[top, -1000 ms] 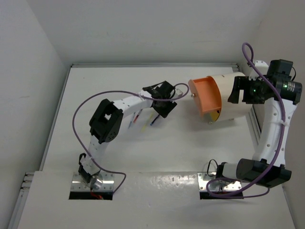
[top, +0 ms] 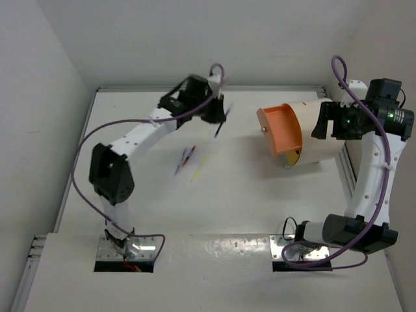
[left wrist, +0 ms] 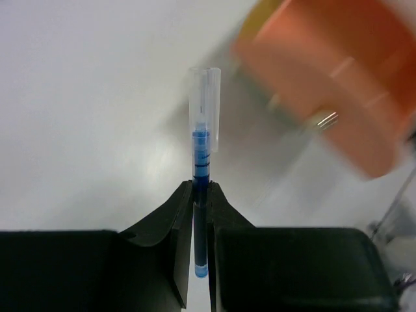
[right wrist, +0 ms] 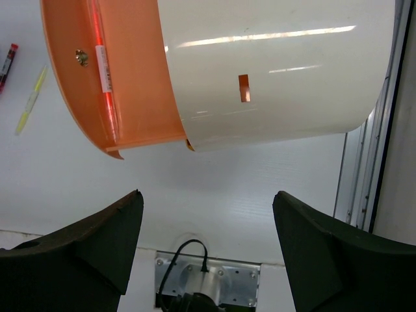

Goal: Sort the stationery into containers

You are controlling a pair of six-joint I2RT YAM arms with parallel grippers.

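Note:
My left gripper is shut on a pen with a clear cap and dark blue barrel (left wrist: 201, 153). The top view shows this pen (top: 222, 123) slanting below the blurred left gripper, clear of the table. My right gripper stands open and empty, above the white container (right wrist: 279, 71). Its orange drawer (right wrist: 140, 65) is pulled out at the left, with a red pen (right wrist: 104, 68) lying inside. On the table, a blue pen (top: 180, 162), a red pen (top: 188, 156) and a yellow pen (top: 199, 169) lie side by side.
Below the orange drawer is a yellow compartment (top: 294, 157). The front and left of the white table (top: 227, 201) are free. Purple hoses loop along both arms, and a grey wall (top: 195, 39) closes off the back.
The left gripper has shut on the dark blue pen and lifted it off the table, turning toward the orange drawer. It no longer covers the yellow and red pens. The right arm has hardly moved.

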